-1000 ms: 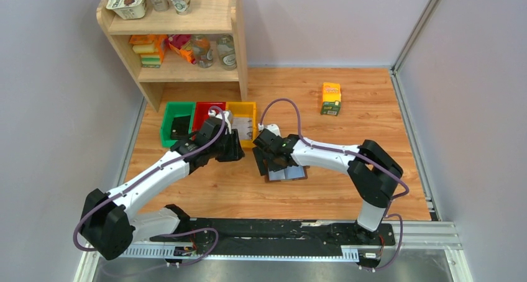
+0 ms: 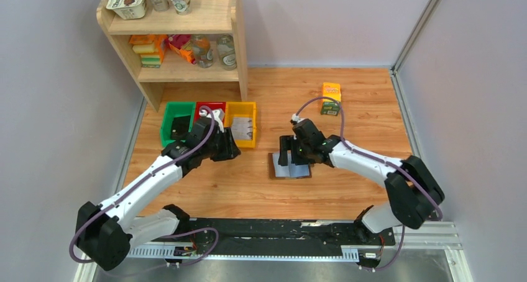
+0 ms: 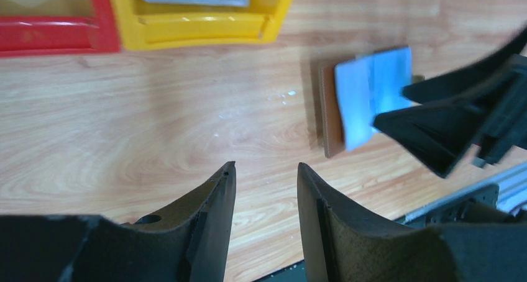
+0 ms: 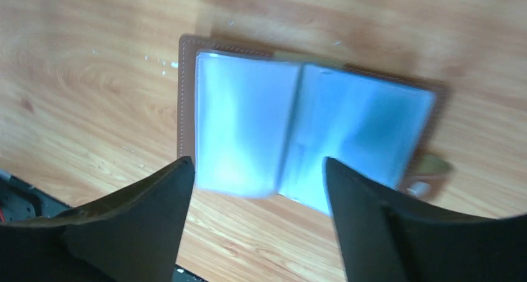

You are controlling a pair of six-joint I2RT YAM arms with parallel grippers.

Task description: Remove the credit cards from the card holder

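The brown card holder (image 2: pixel 273 170) lies open on the table with light blue sleeves (image 4: pixel 242 120), seen close in the right wrist view, slightly blurred. Whether cards are inside is unclear. My right gripper hangs just over it, fingers apart, open, with nothing seen between them. My left gripper is open and empty in front of the coloured bins, left of the holder, above bare table.
A green bin (image 2: pixel 168 130) with a dark item, a red bin (image 2: pixel 211 105) and a yellow bin (image 2: pixel 248 142) with pale contents stand at back left below a wooden shelf (image 2: pixel 174 27). A yellow-green box (image 2: pixel 330 95) stands back right.
My right arm has moved rightward across the card holder, uncovering more of its sleeves. The holder appears shifted slightly right. The left arm has shifted only slightly.
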